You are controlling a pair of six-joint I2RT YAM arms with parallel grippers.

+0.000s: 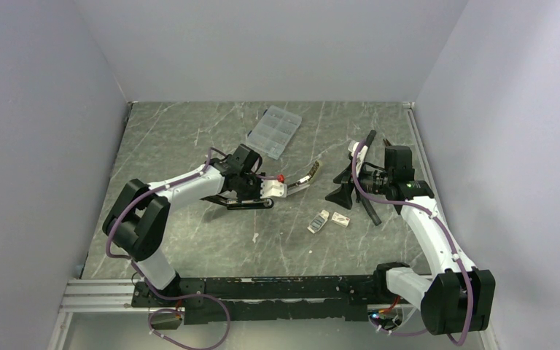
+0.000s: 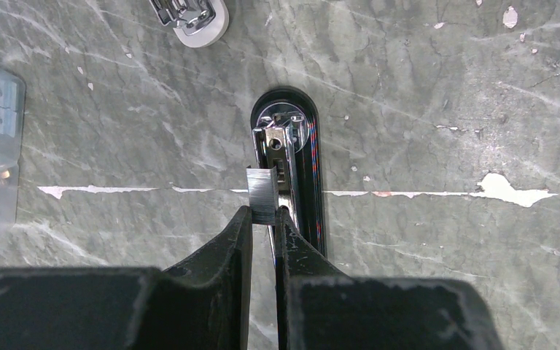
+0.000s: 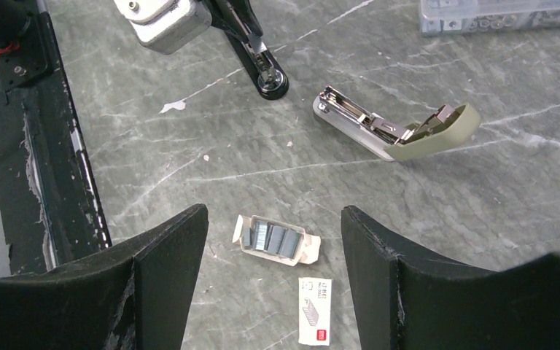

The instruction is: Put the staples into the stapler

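Observation:
A black stapler (image 2: 310,171) lies opened on the table, its metal channel (image 2: 289,157) showing; its rear part is hidden by the left gripper. My left gripper is over this channel, its fingertips on either side of a short grey staple strip (image 2: 262,191). The strip juts forward from the fingertips and stands at a slight angle to the channel. Whether it touches the channel is unclear. At the right, my right gripper is open and empty, above an opened pack of staple strips (image 3: 275,241) and a small white box (image 3: 315,312).
A second opened stapler (image 3: 388,131), olive and white, lies just right of the black one. Behind stands a clear divided case (image 1: 274,132). A dark bar (image 1: 370,211) lies beneath the right arm. The table's front middle is mostly clear.

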